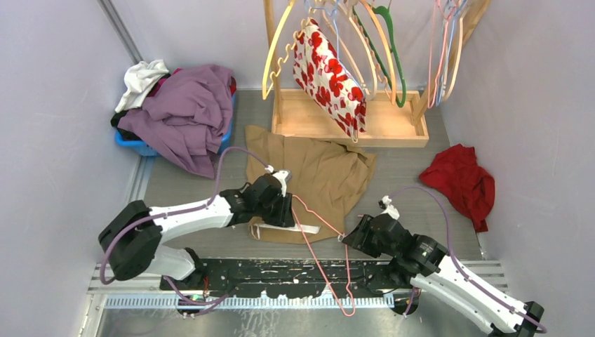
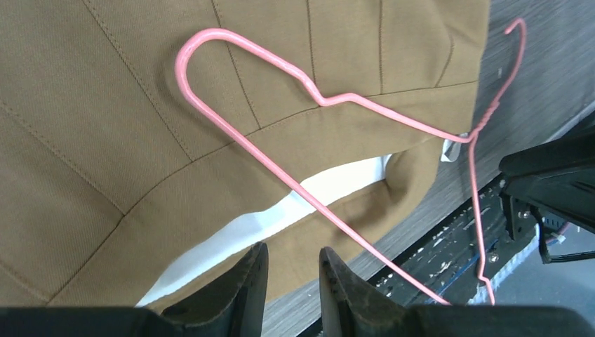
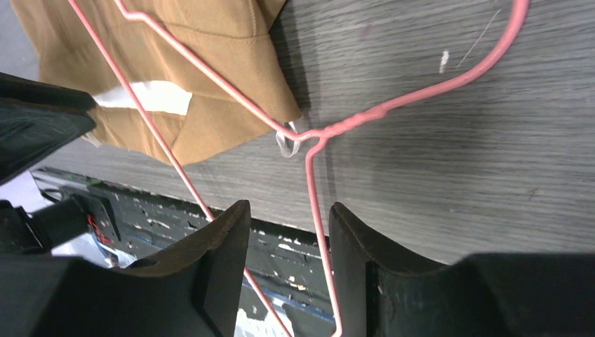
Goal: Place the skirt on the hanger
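Note:
A brown skirt (image 1: 309, 168) lies flat on the grey floor, its white inner band (image 2: 263, 223) showing along the near opening. The pink wire hanger (image 2: 238, 135) rests across that near edge, one end on the cloth and the rest reaching toward the front rail. My left gripper is over the skirt's near left part, fingers part open with only empty space between the fingertips. Near the hanger's neck (image 3: 330, 131), my right gripper stands open; one hanger wire shows beyond and between its fingers, and contact cannot be told.
Behind the skirt stands a wooden rack (image 1: 393, 131) with several hangers and a red-flowered white cloth (image 1: 326, 77). A blue basket (image 1: 146, 149) of clothes is at back left. A red cloth (image 1: 459, 184) lies at right, with bare floor between it and the skirt.

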